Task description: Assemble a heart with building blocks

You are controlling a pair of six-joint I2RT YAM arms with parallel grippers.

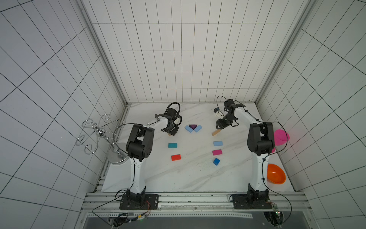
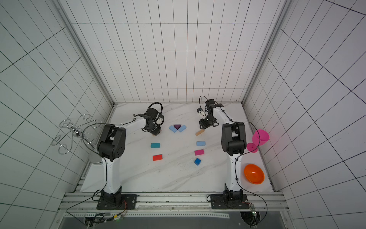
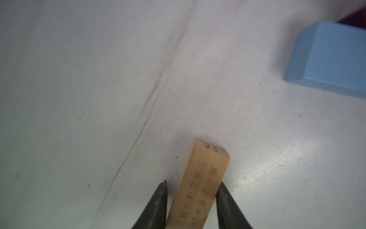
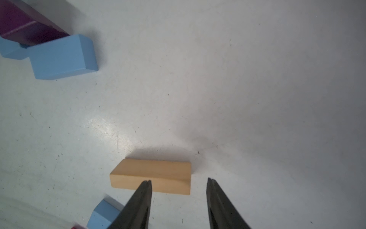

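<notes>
Two light blue blocks (image 1: 188, 129) form a V around a purple block (image 1: 193, 126) at the table's centre. A wooden block (image 3: 198, 179) lies between the fingers of my left gripper, beside the right finger; whether that gripper is shut on it I cannot tell. My right gripper is open above the table, with another wooden block (image 4: 150, 171) lying just past and left of its fingertips. That block also shows below the right arm in the top left view.
Nearer the front lie a teal block (image 1: 172, 145), red block (image 1: 175, 157), light blue block (image 1: 217, 143), pink block (image 1: 217, 152) and blue block (image 1: 216, 161). An orange bowl (image 1: 276, 175) and pink containers (image 1: 281, 135) stand at the right edge, a metal stand (image 1: 101, 133) at the left.
</notes>
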